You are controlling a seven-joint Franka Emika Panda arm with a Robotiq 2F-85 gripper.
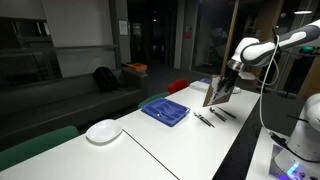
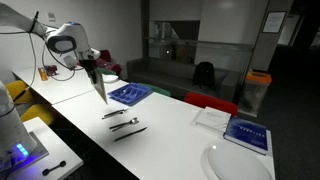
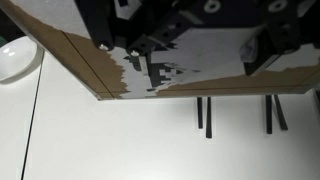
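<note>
A brown cardboard piece (image 1: 220, 91) with grey patches hangs at a tilt beneath my gripper (image 1: 239, 74). Seen nearly from the side, the cardboard (image 2: 100, 88) looks narrow and its lower end comes to a point above the white table. In the wrist view the cardboard (image 3: 100, 70) spans most of the upper part, right behind the dark fingers (image 3: 148, 42). The fingers stand apart there, but where they meet the cardboard is hidden, so their grip on it cannot be made out.
Several dark utensils (image 2: 125, 126) lie on the table near the arm. A blue compartment tray (image 1: 166, 112) stands behind them. Toward the other end are a white plate (image 1: 104, 132) and a blue box (image 2: 248, 134). The table's middle is clear.
</note>
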